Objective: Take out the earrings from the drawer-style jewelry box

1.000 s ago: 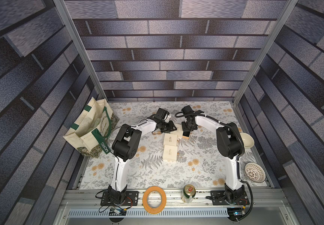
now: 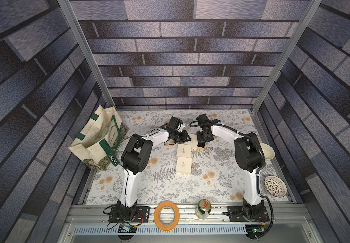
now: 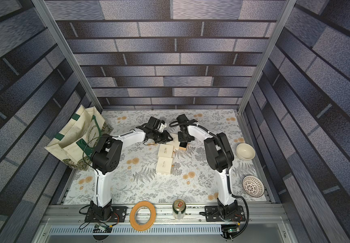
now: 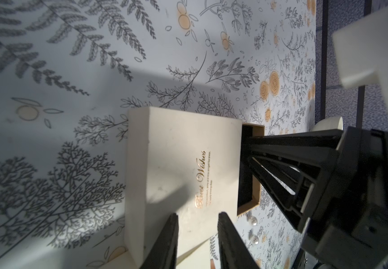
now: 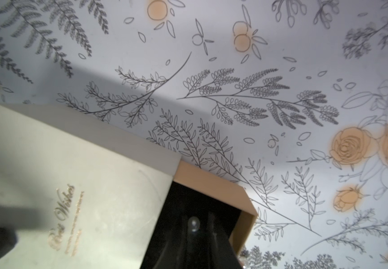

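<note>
A white "Best Wishes" drawer box (image 5: 81, 174) lies on the table with its drawer (image 5: 247, 233) pulled out to the right, black inside. My right gripper reaches into the drawer, its fingertips close round a pearl earring (image 5: 194, 224). In the left wrist view my left gripper is at the box's (image 4: 185, 157) near end, fingers parted, with nothing clearly between them. More pearls (image 4: 253, 229) show beside the drawer.
Two more white boxes (image 2: 184, 165) lie in front. A tote bag (image 2: 98, 137) stands at the left, a bowl (image 3: 245, 150) and woven basket (image 3: 252, 185) at the right. A tape roll and a can are on the front rail.
</note>
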